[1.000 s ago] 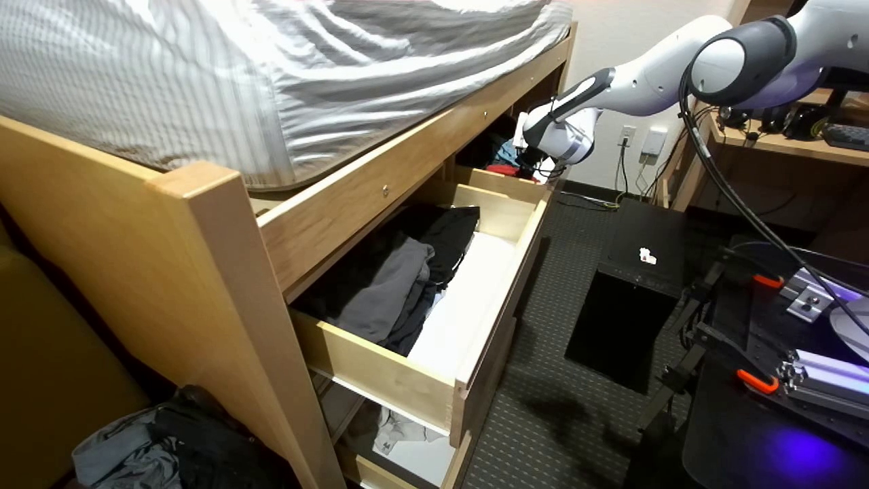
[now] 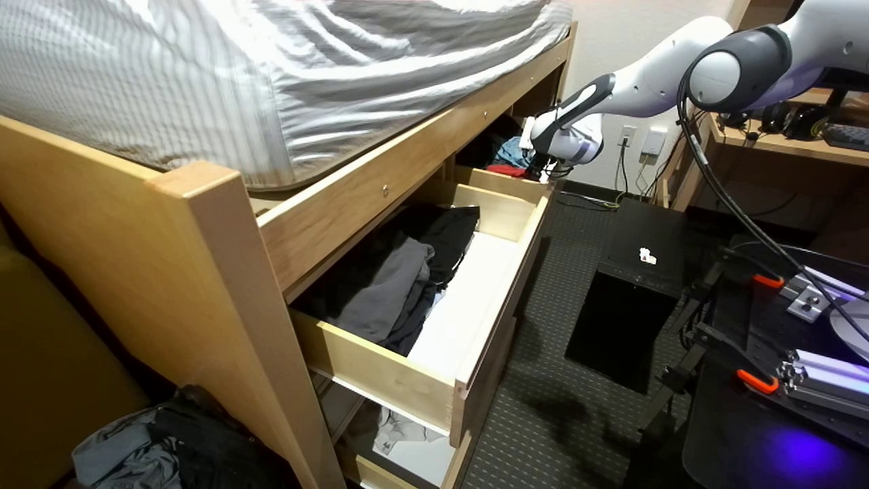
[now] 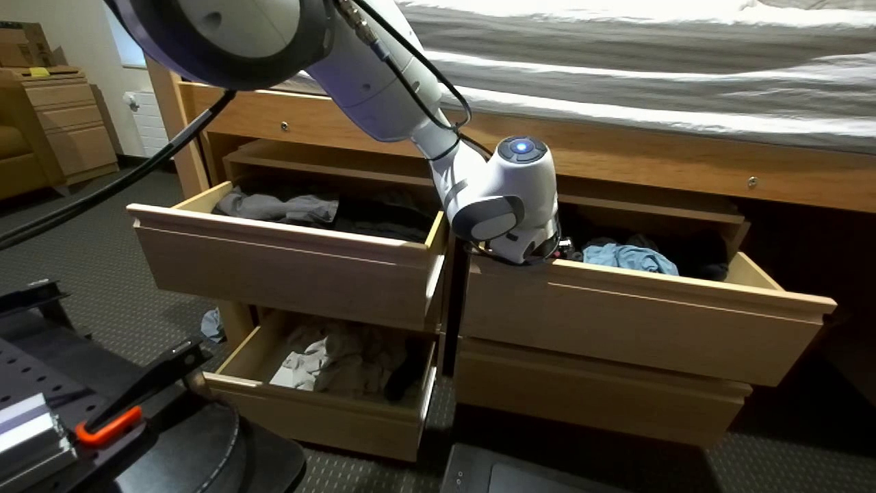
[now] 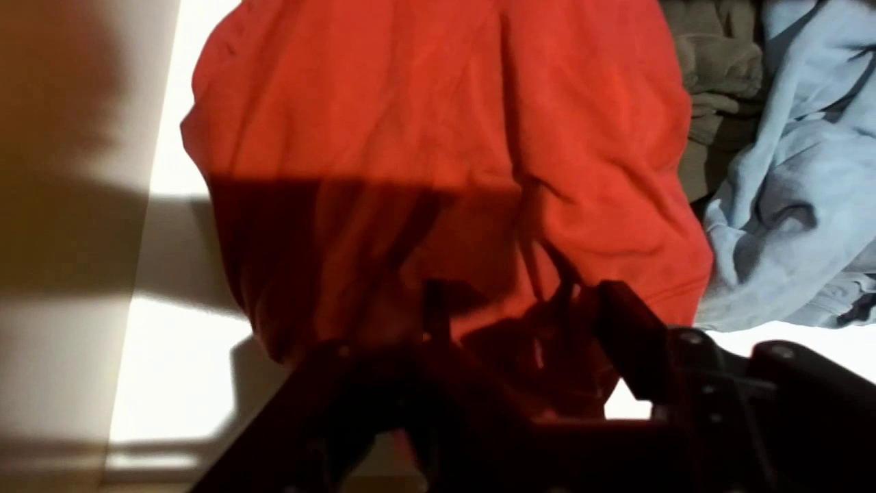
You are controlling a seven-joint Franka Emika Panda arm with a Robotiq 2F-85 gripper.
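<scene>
A red garment (image 4: 443,107) fills the middle of the wrist view, lying in the right upper drawer (image 3: 649,308). My gripper is over its near end, with the dark fingers (image 4: 624,320) apart and folds of the red cloth visible between and below them. Whether the pads touch the cloth I cannot tell, since shadow covers this part. Beside the red garment lies a light blue garment (image 4: 801,197). Only a strip of the red cloth (image 2: 506,170) shows in exterior view 1, and the arm's hand hides the fingers in exterior view 2.
The left upper drawer (image 3: 287,263) stands pulled out with grey and black clothes (image 2: 379,285). Below it, another drawer (image 3: 320,415) holds pale clothes. A wooden drawer wall (image 4: 57,246) rises close by on the left of the wrist view. The bed rail (image 2: 423,147) passes above the drawers.
In exterior view 1 the arm's hand has shifted slightly right and down at the far drawer. The drawers and the other clothes look unmoved.
</scene>
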